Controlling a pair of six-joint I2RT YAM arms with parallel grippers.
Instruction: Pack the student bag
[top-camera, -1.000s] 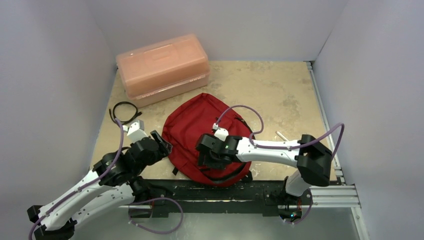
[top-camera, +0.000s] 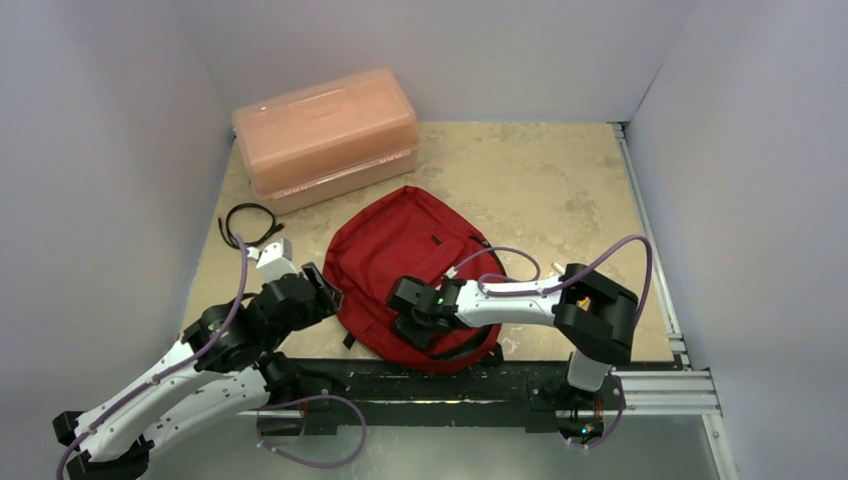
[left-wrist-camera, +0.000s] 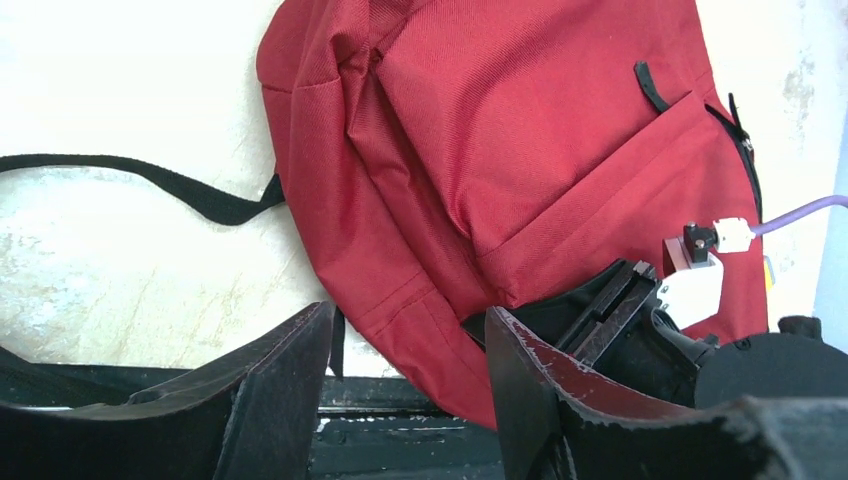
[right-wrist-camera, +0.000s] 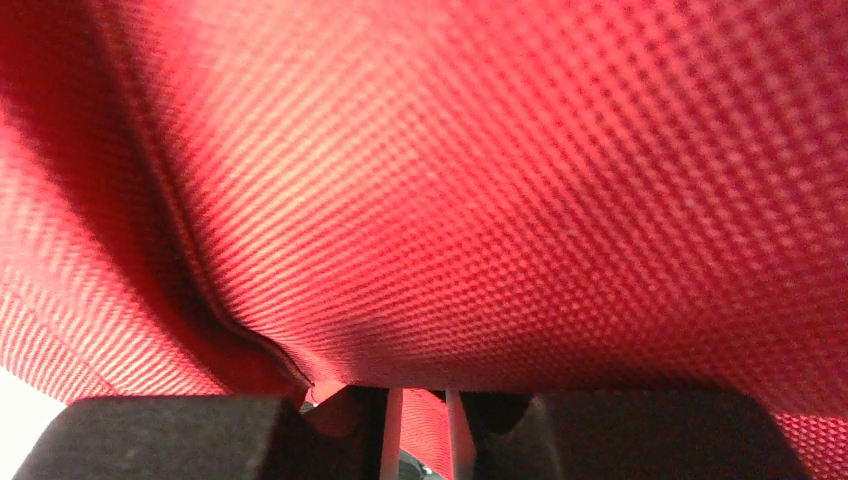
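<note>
The red bag (top-camera: 385, 245) lies flat in the middle of the table, creased along its left side. In the left wrist view, the red fabric (left-wrist-camera: 500, 110) fills the centre and a dark strap trails off its left side. My left gripper is open over the bag's front left edge, nothing between its fingers. My right gripper (top-camera: 413, 330) is low at the bag's front part. Close red cloth (right-wrist-camera: 480, 220) fills the right wrist view. There my right fingers (right-wrist-camera: 200, 430) stand a narrow gap apart, red showing through it; any contact with the cloth is unclear.
A translucent orange box (top-camera: 325, 130) stands at the back left. A coiled black cable (top-camera: 238, 210) lies near the left wall. The table at the back right is bare. My right forearm (top-camera: 510, 303) spans the bag's front right.
My right arm has shifted slightly left and its wrist has turned lower at the bag's front. The bag has hardly moved.
</note>
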